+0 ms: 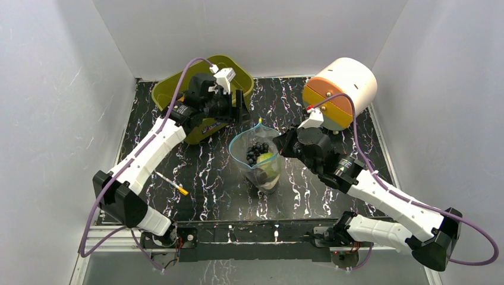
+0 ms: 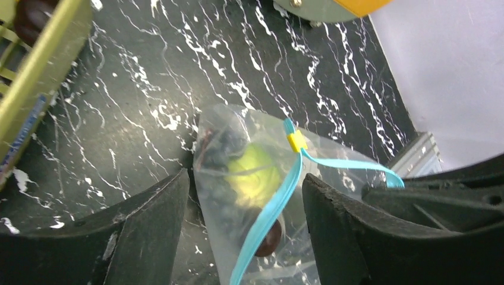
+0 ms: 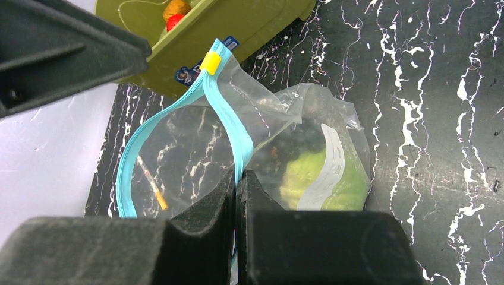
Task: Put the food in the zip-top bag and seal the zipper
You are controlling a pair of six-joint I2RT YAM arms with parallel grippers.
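Observation:
The clear zip bag (image 1: 255, 169) stands mid-table with dark grapes (image 1: 255, 153) and a yellow-green fruit (image 1: 265, 163) inside; in the left wrist view a dark round item (image 2: 267, 240) also shows through it. Its blue zipper has a yellow slider (image 3: 211, 63) at one end. My left gripper is open, its fingers apart above the bag near the slider. My right gripper is shut on the bag's blue rim, holding it upright.
An olive bin (image 1: 166, 89) with items stands back left. A cream-orange container (image 1: 350, 89) is back right. A marker (image 1: 178, 187) lies front left. Grey walls bound the table.

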